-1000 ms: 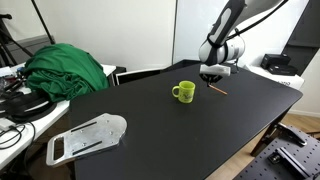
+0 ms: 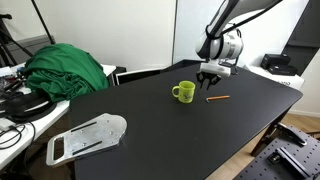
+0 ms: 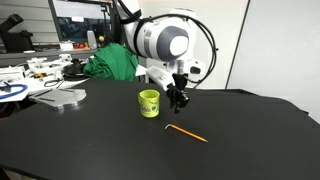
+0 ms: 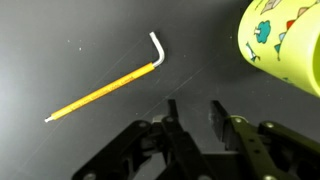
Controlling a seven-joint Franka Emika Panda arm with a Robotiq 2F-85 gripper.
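Observation:
An orange stick with a bent silver end (image 4: 103, 92), like a hex key, lies on the black table; it also shows as an orange stick (image 2: 218, 98) in exterior view 1 and as an orange stick (image 3: 187, 133) in exterior view 2. Its bent tip points toward the mug side. My gripper hangs above the table with a gap between its fingers and nothing in it. The stick is clear of the fingers, off to one side in the wrist view. A yellow-green mug (image 2: 184, 92) stands upright close by, with printed pictures on its side (image 4: 283, 30).
A silver metal tray (image 2: 87, 138) lies at the table's near left corner in exterior view 1. Green cloth (image 2: 66, 82) is heaped behind the table. Much of the black tabletop (image 2: 150, 130) is bare.
A second ago the stick was slanted, with one end at the gripper. Now it lies flat on the table at a different angle, apart from the gripper. The mug has stayed put.

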